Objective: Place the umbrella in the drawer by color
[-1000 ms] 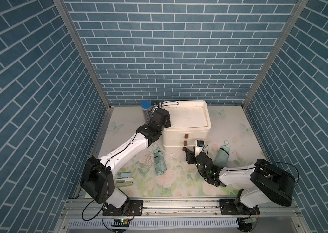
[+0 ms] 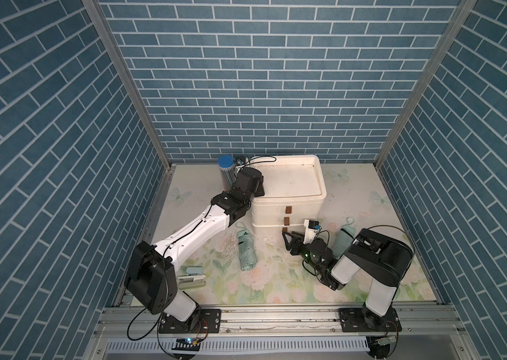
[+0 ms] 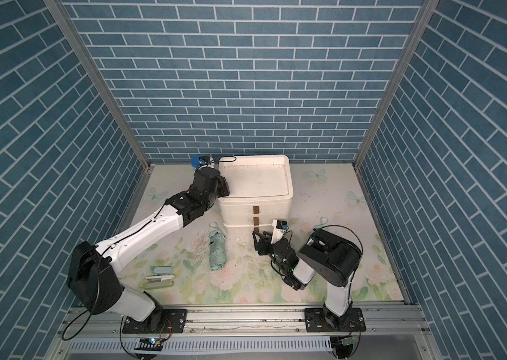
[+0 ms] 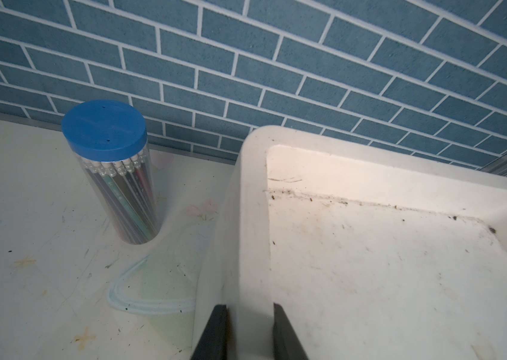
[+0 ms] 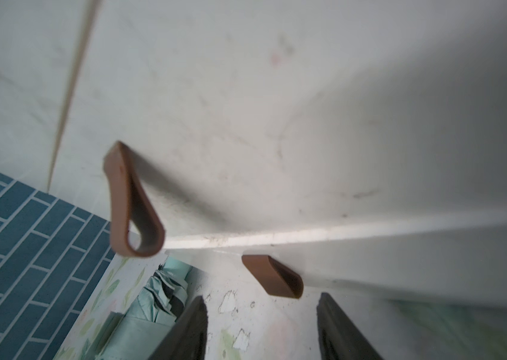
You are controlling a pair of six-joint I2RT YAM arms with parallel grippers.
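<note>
A white drawer unit (image 2: 271, 213) stands at the table's back with brown pull tabs on its front. My left gripper is shut on the left rim (image 4: 253, 228) of its top. My right gripper is open just in front of the lower tab (image 5: 271, 276), with an upper tab (image 5: 118, 192) hanging at left in the right wrist view. One folded pale green umbrella (image 2: 246, 252) lies in front of the unit at left; another umbrella (image 2: 343, 240) lies to its right, partly hidden by my right arm.
A pencil tube (image 4: 112, 180) with a blue lid stands left of the unit at the back. Small stationery items (image 3: 159, 280) lie at the front left. Bare table shows right of the unit. Tiled walls surround the table.
My right arm has been repositioned, its elbow swinging left and up, with the gripper now at the lower tab of the unit. The left arm has not moved.
</note>
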